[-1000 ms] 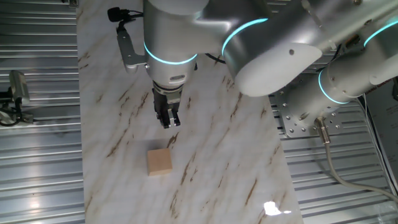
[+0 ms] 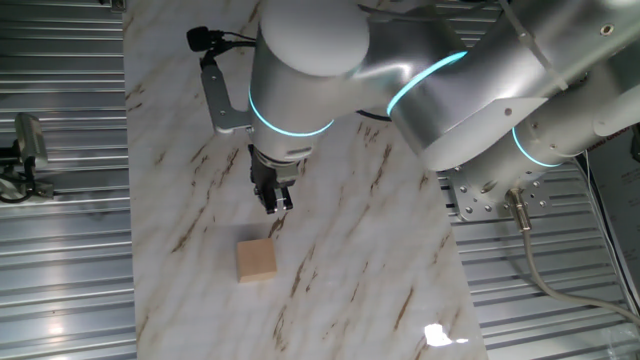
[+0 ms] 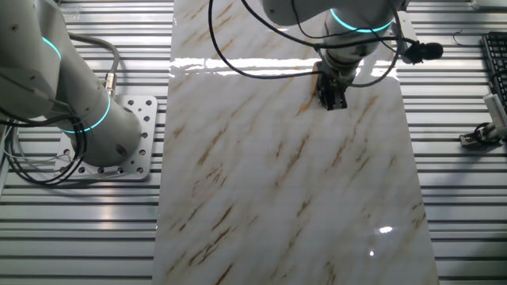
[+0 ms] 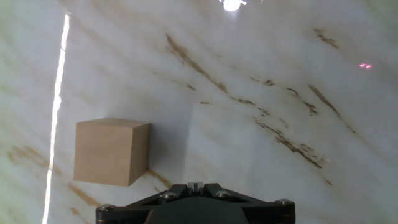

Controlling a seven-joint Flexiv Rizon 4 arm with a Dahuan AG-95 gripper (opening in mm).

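A light wooden block (image 2: 257,260) rests alone on the marble-patterned tabletop. In the wrist view the block (image 4: 104,152) appears at the lower left, with two side faces and its top partly showing. My gripper (image 2: 279,207) hangs above the table, apart from the block and a little behind it in exterior view 1. The wrist view has both fingertips of the gripper together at the bottom middle, shut with nothing seen between them. Exterior view 2 includes the gripper (image 3: 333,107) near the top, but no block can be made out there.
The marble tabletop (image 3: 261,198) is otherwise bare, with wide free room around the block. Ribbed metal flooring (image 2: 65,270) borders it. A small device on a mount (image 2: 28,150) stands off to the left, and a keyboard (image 3: 497,63) lies at the far right.
In exterior view 1 the arm is now slightly further right and down than a second ago, its gripper a few pixels the same way. The block has stayed put.
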